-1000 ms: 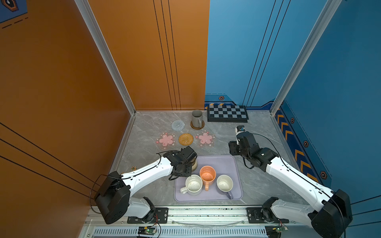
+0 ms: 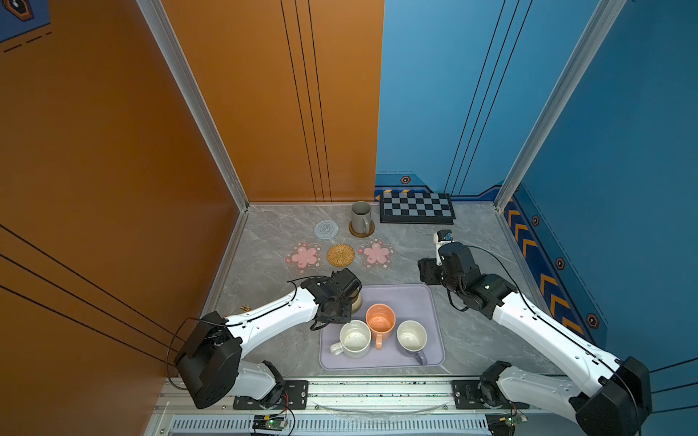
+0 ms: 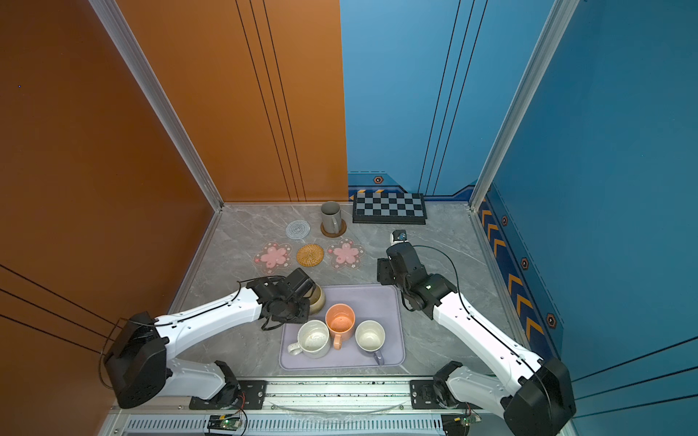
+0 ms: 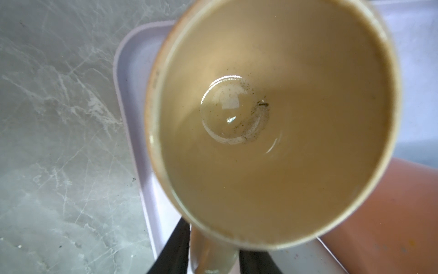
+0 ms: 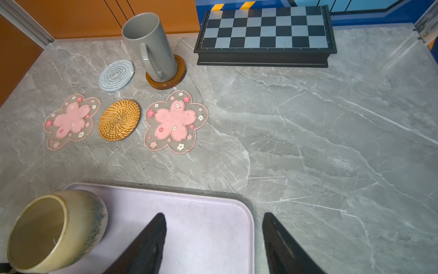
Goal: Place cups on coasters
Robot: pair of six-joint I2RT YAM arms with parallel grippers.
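Observation:
In the left wrist view a beige cup (image 4: 282,150) fills the middle, its mouth facing the camera. My left gripper has one finger on each side of the cup's handle (image 4: 210,260); whether they grip it does not show clearly. This cup sits at the back left of the lilac tray (image 2: 407,294). An orange cup (image 2: 380,318), a cream cup (image 2: 355,338) and a white cup (image 2: 412,335) with a purple handle share the tray. Bare coasters are a woven one (image 2: 340,255), two pink flower ones (image 2: 304,256) and a pale blue one (image 2: 326,229). My right gripper is open and empty.
A grey mug (image 2: 361,216) stands on a brown coaster (image 5: 181,73) near the back wall. To its right lies a checkered board (image 2: 416,207). Bare marble (image 5: 319,137) stretches across the right side of the table.
The right arm has shifted very slightly. The left arm stays almost still at the beige cup, and the cups and coasters have not visibly moved.

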